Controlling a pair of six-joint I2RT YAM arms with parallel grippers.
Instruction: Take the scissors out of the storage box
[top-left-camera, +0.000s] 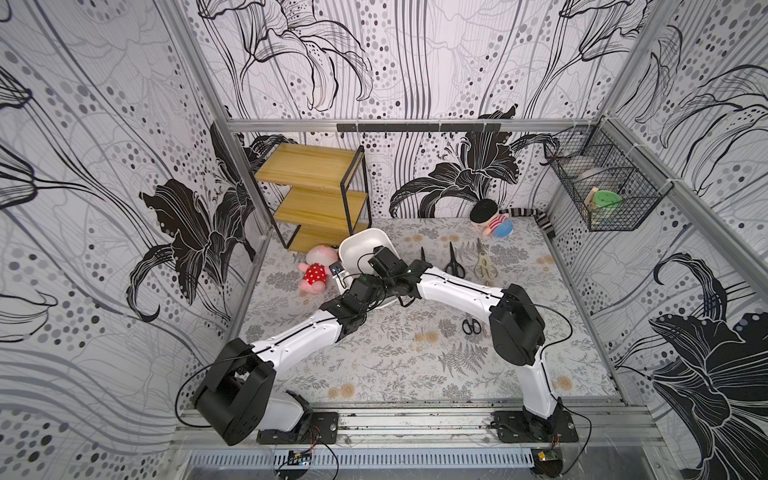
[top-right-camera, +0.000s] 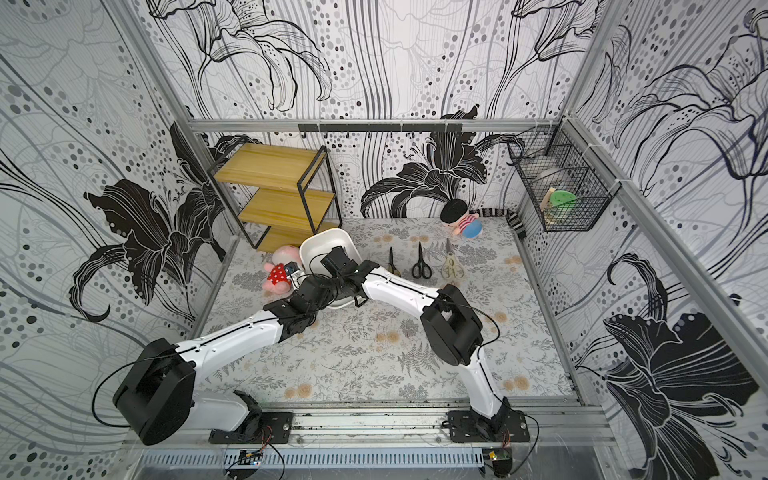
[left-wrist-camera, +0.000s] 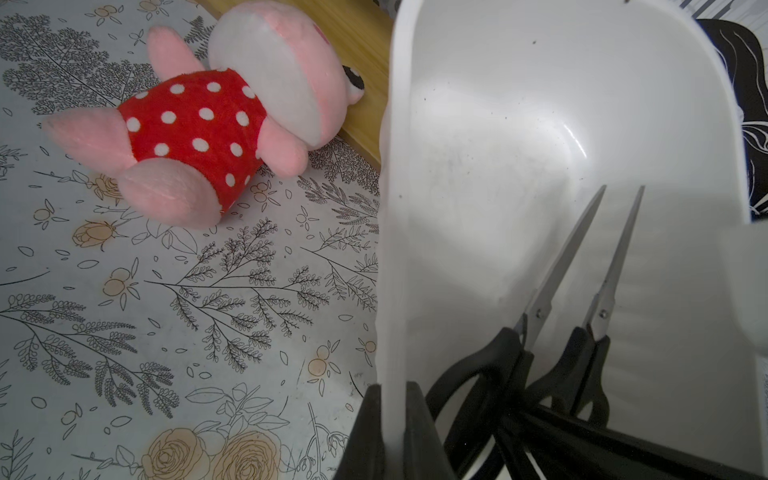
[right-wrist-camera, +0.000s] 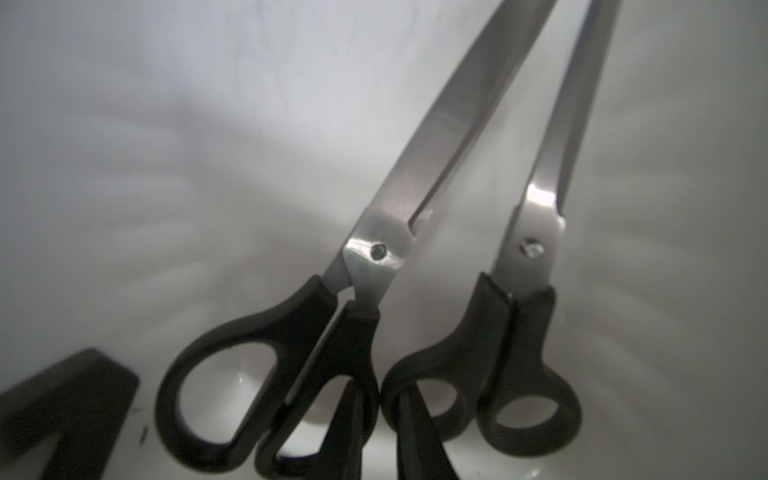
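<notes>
The white storage box (top-left-camera: 361, 241) lies under both arms near the shelf. Inside it, two black-handled scissors rest side by side: the left pair (right-wrist-camera: 380, 252) and the right pair (right-wrist-camera: 532, 248), blades pointing away. My right gripper is shut on the touching inner loops of both handles, one finger inside each pair's near loop. At the box's left rim, my left gripper is shut with the thin wall between its fingers. In the top views, the arms hide the scissors in the box and both fingertips.
A pink plush toy (left-wrist-camera: 200, 136) lies left of the box, beside the wooden shelf (top-left-camera: 312, 204). Several other scissors, including a black pair (top-right-camera: 421, 265) and a beige pair (top-right-camera: 451, 265), lie to the right. Front table space is clear.
</notes>
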